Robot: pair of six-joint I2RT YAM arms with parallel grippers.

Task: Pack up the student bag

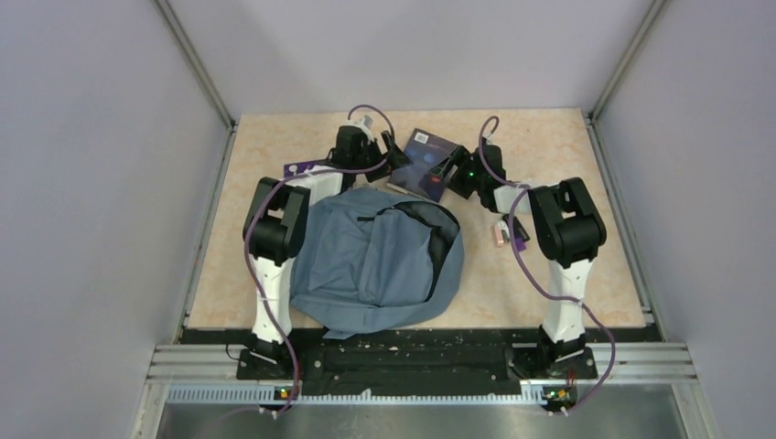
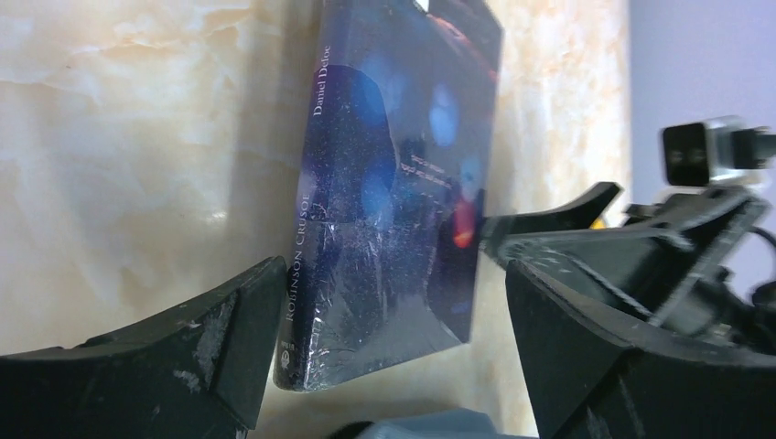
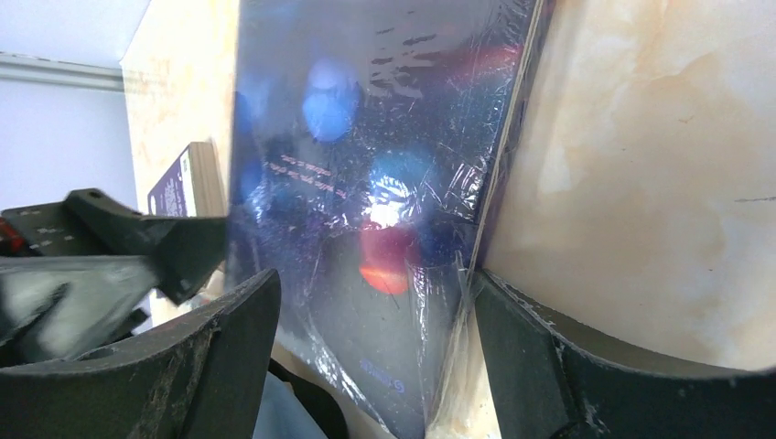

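A dark blue book (image 1: pixel 426 163), its spine reading Robinson Crusoe, lies at the back middle of the table, behind the grey-blue bag (image 1: pixel 339 251). At the book's left side is my left gripper, open; its left finger (image 2: pixel 247 315) stands close by the spine, and the near part of the book shows between the fingers. My right gripper is on the book's right side, its fingers apart, with a corner of the book between them in the right wrist view. Whether any fingertip touches the book, I cannot tell. The bag lies flat, a dark opening on its right.
Another purple book (image 1: pixel 300 168) is partly hidden under the left arm. By the right forearm lie several small items, including a pinkish block (image 1: pixel 499 235). Bare table (image 1: pixel 540 137) shows at the back right. Both grippers stand close together.
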